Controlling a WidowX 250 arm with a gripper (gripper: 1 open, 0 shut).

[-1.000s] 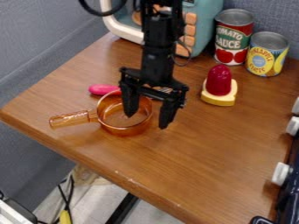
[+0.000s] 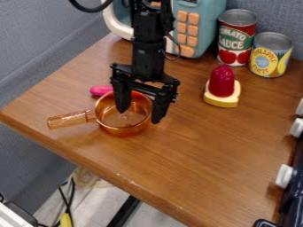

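Note:
My black gripper hangs over the translucent orange pan, whose handle points left, with its fingers apart at the pan's rim and bowl. Whether anything is between the fingertips is hard to make out. A pink object lies behind the pan, partly hidden.
A red piece on a yellow base stands right of the gripper. A red-green can, a yellow can and a teal toy microwave are at the back. A black appliance edges the right; the front table is clear.
The gripper has shifted left over the pan since a second ago. The pan has also shifted slightly left; the other objects look unmoved.

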